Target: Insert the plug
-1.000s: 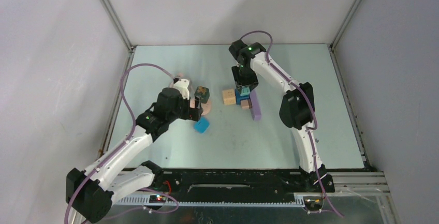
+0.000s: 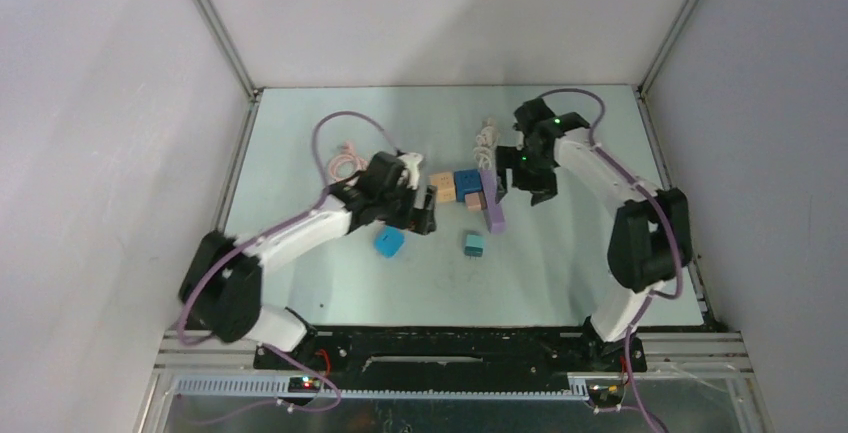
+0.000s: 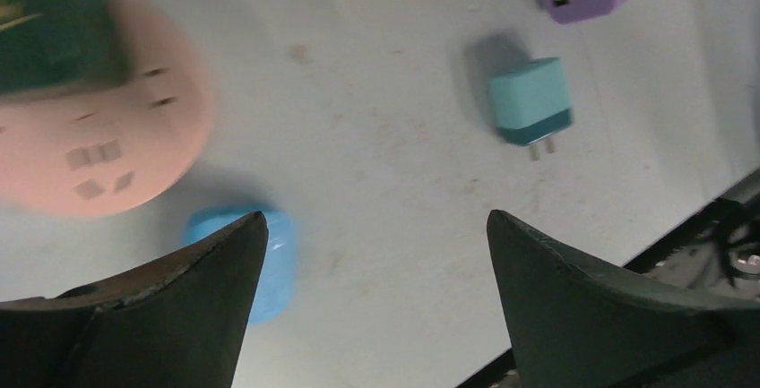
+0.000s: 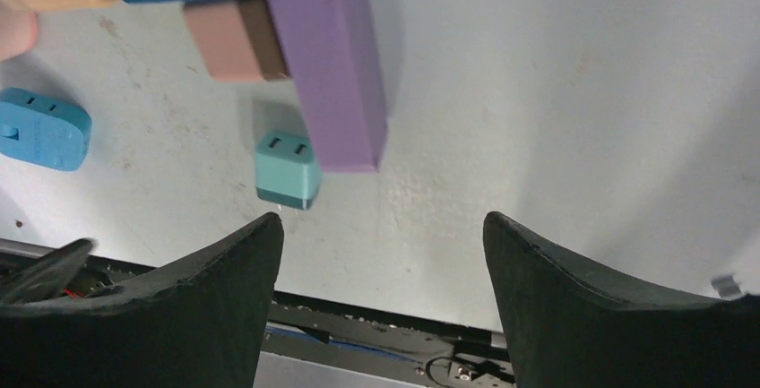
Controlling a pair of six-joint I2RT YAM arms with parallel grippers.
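A small teal plug (image 2: 473,244) lies alone on the table's lower middle; its prongs show in the left wrist view (image 3: 529,101). Just above it are a long purple strip (image 4: 333,74), a blue block (image 2: 467,181), a tan block (image 2: 443,186) and a small pink-brown block (image 4: 226,40). My left gripper (image 2: 423,211) is open, left of the plug and above the table, with nothing between its fingers. My right gripper (image 2: 508,178) is over the strip's right side, fingers apart and empty.
A blue adapter (image 2: 389,241) lies lower left. A pink disc (image 3: 134,155) carries a dark green block (image 3: 63,38). Cables (image 2: 485,138) lie at the back. The right of the table is bare.
My left gripper has swung right toward the table's middle. My right gripper has moved right, off the blocks. The teal plug, earlier at the blue block under that gripper, now lies lower on bare table.
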